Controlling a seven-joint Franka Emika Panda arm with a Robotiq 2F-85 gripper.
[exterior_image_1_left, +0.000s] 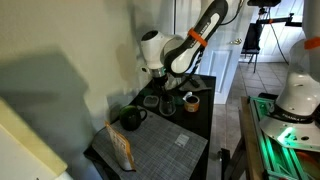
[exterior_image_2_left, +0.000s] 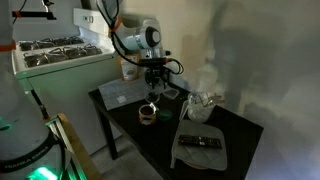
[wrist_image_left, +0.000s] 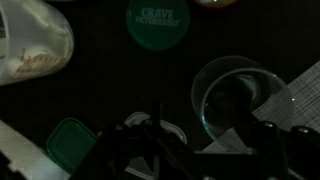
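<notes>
A clear drinking glass (wrist_image_left: 207, 98) stands on the dark table at the right of the wrist view. My gripper is close over it, its dark fingers apart, with the right one overlapping the near side of the glass. Whether a finger touches the glass, I cannot tell. In exterior view 1 the gripper (exterior_image_1_left: 163, 85) is low over the far part of the table. A round green lid (wrist_image_left: 158, 22) lies beyond the glass.
A brownish cup (exterior_image_1_left: 191, 103) stands beside the gripper. A black pot (exterior_image_1_left: 131, 118) and an upright pouch (exterior_image_1_left: 121, 149) are near the wall, by a grey mat (exterior_image_1_left: 165, 150). A tray (exterior_image_2_left: 205, 158) carries a black item; a clear container (exterior_image_2_left: 200, 104) stands behind it.
</notes>
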